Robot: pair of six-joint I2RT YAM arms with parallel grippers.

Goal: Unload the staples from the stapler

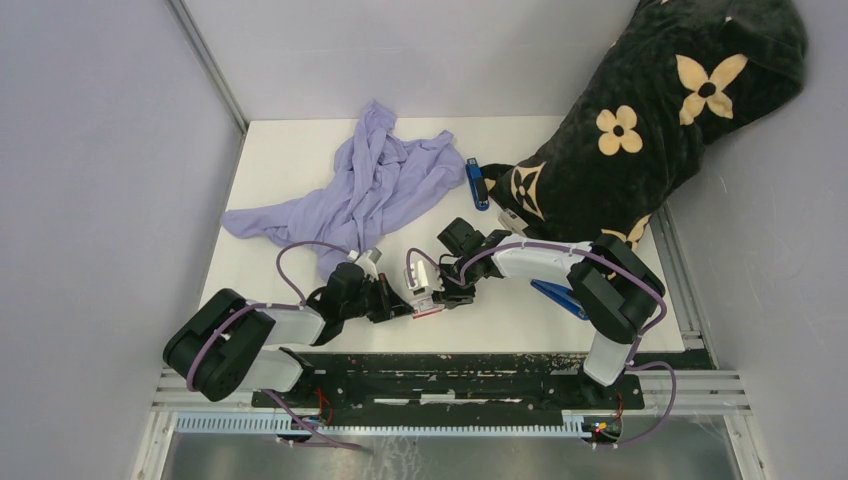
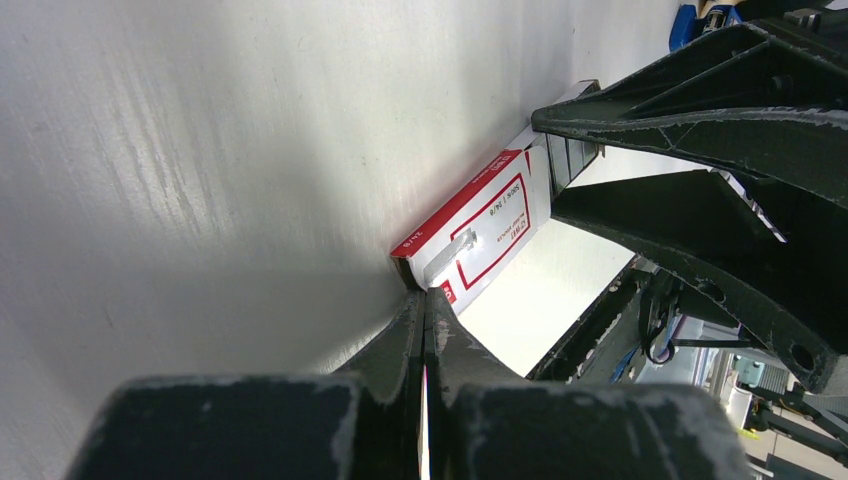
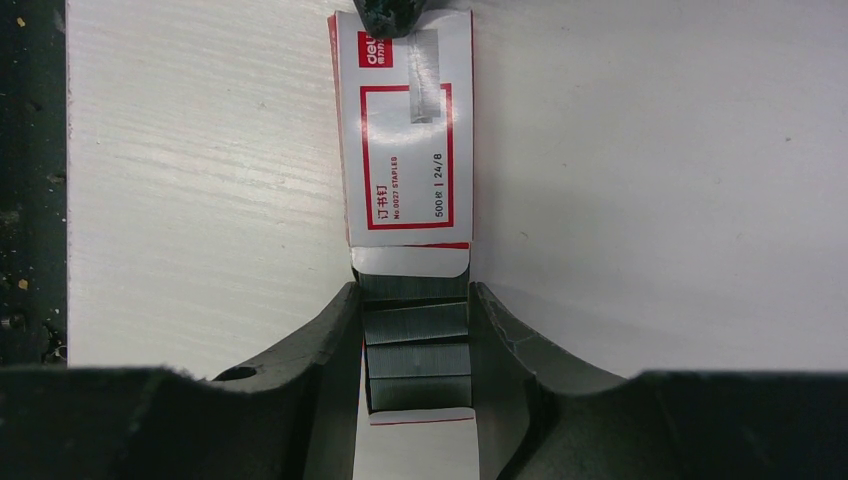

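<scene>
A white-and-red staples box (image 3: 405, 170) lies on the white table, its end open with rows of staples (image 3: 416, 325) showing. My right gripper is shut across that open end. At the box's other end is my left gripper, shut, its tips against the box's end. One blue stapler (image 1: 476, 185) lies at the back by the dark cushion; a long blue object (image 1: 559, 298), partly under the right arm, lies at the right.
A lilac cloth (image 1: 370, 180) covers the back left. A dark flowered cushion (image 1: 640, 130) fills the back right. Bare table (image 1: 500, 330) runs along the front, with side walls beyond.
</scene>
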